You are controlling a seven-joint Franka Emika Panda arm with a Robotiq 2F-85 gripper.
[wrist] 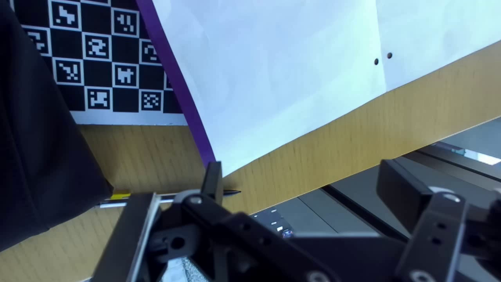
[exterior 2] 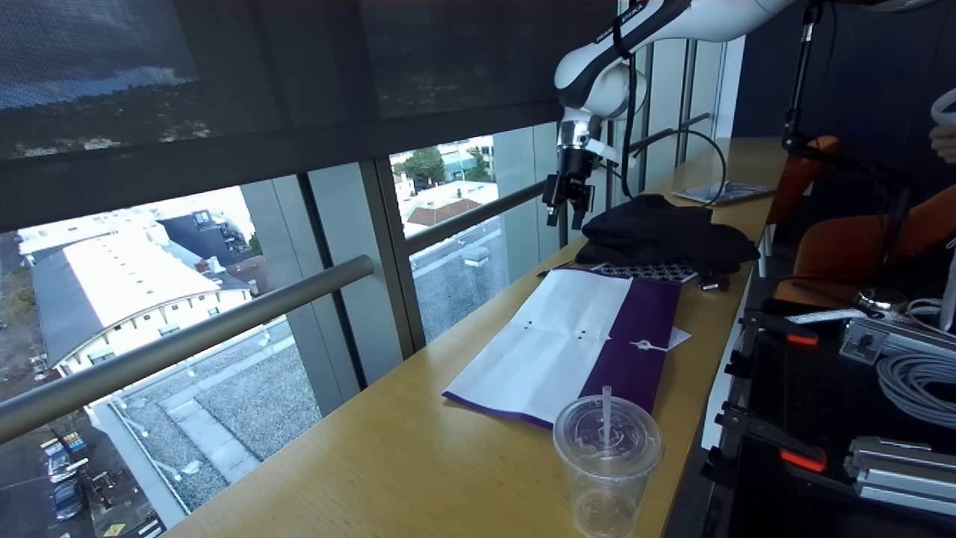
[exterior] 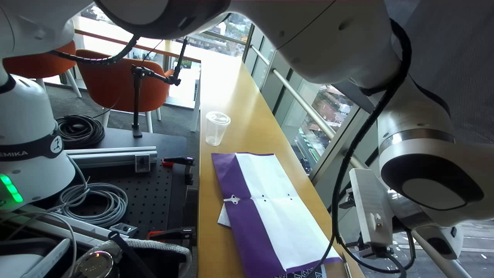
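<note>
My gripper [exterior 2: 565, 218] stands open in the air near the window rail, with nothing between its fingers. From the wrist view its fingertips [wrist: 213, 181] are spread wide, one over the table and one beyond the table edge. A white and purple folded sheet [exterior: 278, 208] lies flat on the wooden table, its near corner close to one finger in the wrist view. Toward the far end in exterior view 1 a clear lidded cup [exterior: 216, 129] stands upright on the table; exterior view 2 shows its straw. Exterior view 1 does not show the fingers clearly.
Black cloth [exterior 2: 663, 233] lies heaped past the sheet. A checkered marker board [wrist: 112, 65] is partly under the sheet, and a pen [wrist: 164, 195] lies close to the cloth. A metal rail [exterior 2: 475, 215] runs along the window. Bare table [exterior 2: 385, 448] shows on the window side.
</note>
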